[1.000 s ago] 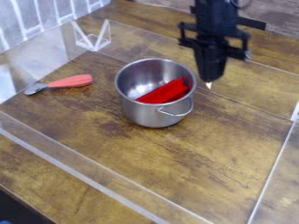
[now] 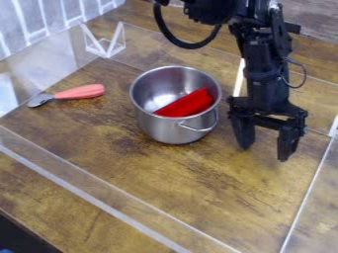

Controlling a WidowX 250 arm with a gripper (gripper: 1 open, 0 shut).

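Note:
My black gripper (image 2: 264,135) hangs low over the wooden table just right of a steel pot (image 2: 160,124), its two fingers apart with nothing visible between them. A red block (image 2: 185,104) lies inside the pot.
A pink-handled utensil (image 2: 77,92) with a metal head lies at the left. A white wire piece (image 2: 105,40) stands at the back left. The table's front middle (image 2: 172,198) is clear. Something white and narrow stands partly hidden behind my arm.
My gripper has come down and toward the front, from behind the pot at upper right to low beside it. The pot and utensil look unmoved.

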